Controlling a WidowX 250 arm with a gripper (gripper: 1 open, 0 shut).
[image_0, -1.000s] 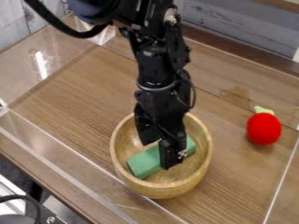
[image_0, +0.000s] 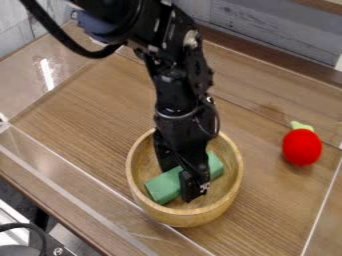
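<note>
A round wooden bowl (image_0: 144, 201) holds a green oblong object (image_0: 164, 186). My black gripper (image_0: 183, 176) reaches down from the top of the view into the bowl, its fingers over and around the green object. Whether they are closed on it is hard to make out, as the gripper hides part of it.
A red tomato-like object (image_0: 301, 148) with a light green top lies right of the bowl. The wooden table (image_0: 94, 115) is clear at the left and behind. A pale wall runs along the back, and a dark cable is at the bottom left.
The gripper has moved slightly down and left onto the green object, which is now more covered by the fingers.
</note>
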